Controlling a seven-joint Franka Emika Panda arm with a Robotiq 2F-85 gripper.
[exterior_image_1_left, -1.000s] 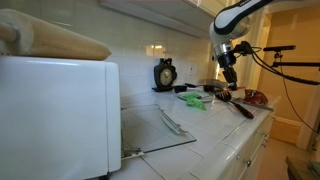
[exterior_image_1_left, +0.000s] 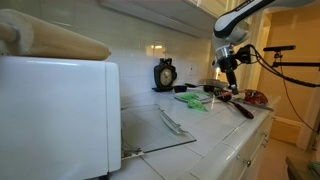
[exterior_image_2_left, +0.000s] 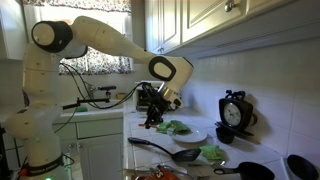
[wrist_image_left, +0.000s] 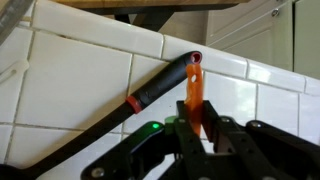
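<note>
In the wrist view my gripper is shut on a narrow orange piece (wrist_image_left: 194, 88) with a hole near its far end. What the lower part of this piece belongs to is hidden by the fingers. Beneath it on the white tiles lies a black-handled utensil (wrist_image_left: 155, 88) with a red band, running toward the lower left. Exterior view 2 has the gripper (exterior_image_2_left: 160, 117) above the counter, close to a black slotted utensil (exterior_image_2_left: 182, 154). From exterior view 1, the gripper (exterior_image_1_left: 231, 88) is at the counter's far end.
Green cloths (exterior_image_2_left: 212, 153) and a white plate (exterior_image_2_left: 193, 134) lie near the arm. A black clock (exterior_image_2_left: 236, 112) stands by the wall, with dark pans (exterior_image_2_left: 248, 171) in front. A white appliance (exterior_image_1_left: 55, 115) fills the near left; bare tile (exterior_image_1_left: 205, 150) shows along the counter.
The arm's end appears to have shifted slightly downward. The objects on the counter look unmoved.
</note>
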